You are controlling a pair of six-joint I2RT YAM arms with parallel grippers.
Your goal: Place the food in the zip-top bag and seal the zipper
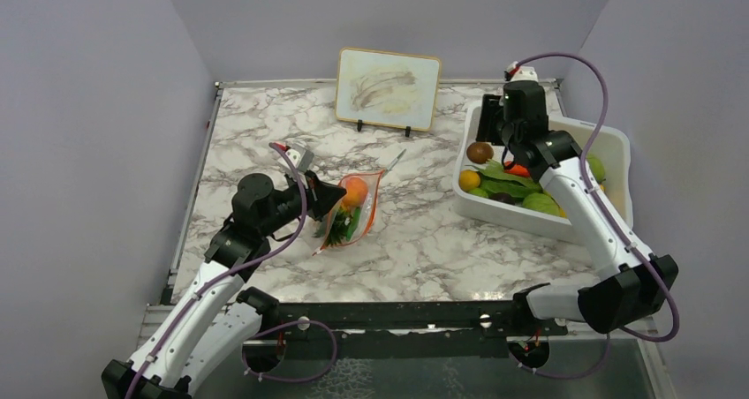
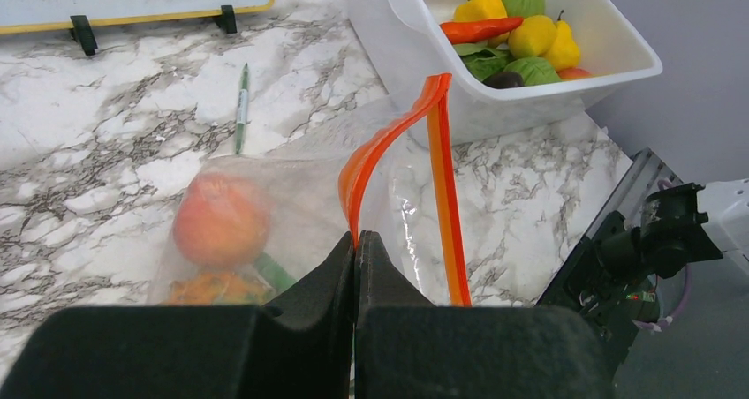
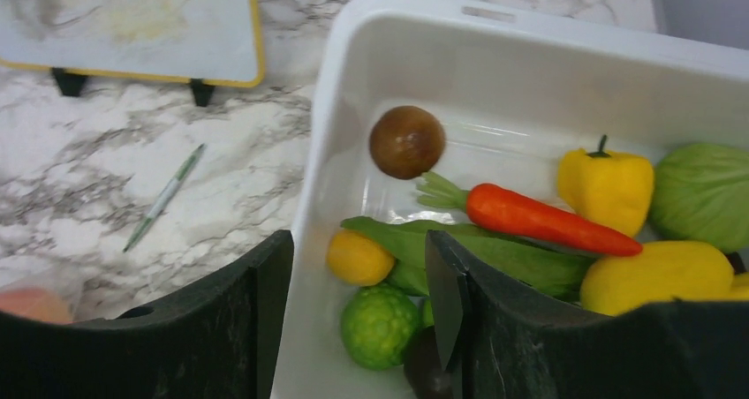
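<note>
The clear bag (image 1: 370, 212) with an orange zipper strip stands with its mouth parted; a round orange fruit (image 1: 355, 191) and leafy green food (image 1: 343, 228) are inside. My left gripper is shut on the bag's edge, right at the orange strip (image 2: 378, 145). Through the film of the bag, the orange fruit (image 2: 221, 220) shows blurred. Over the white bin's left side, my right gripper is open with nothing between its fingers. Below it in the bin lie a small yellow-orange fruit (image 3: 360, 258), a green round vegetable (image 3: 380, 326) and long green leaves (image 3: 495, 256).
The white bin (image 1: 517, 222) also holds a brown round item (image 3: 407, 142), a red-orange carrot (image 3: 548, 220) and a yellow pepper (image 3: 606, 184). A pen (image 3: 164, 197) lies between bag and bin. The whiteboard (image 1: 388, 88) stands at the back; the front middle is clear.
</note>
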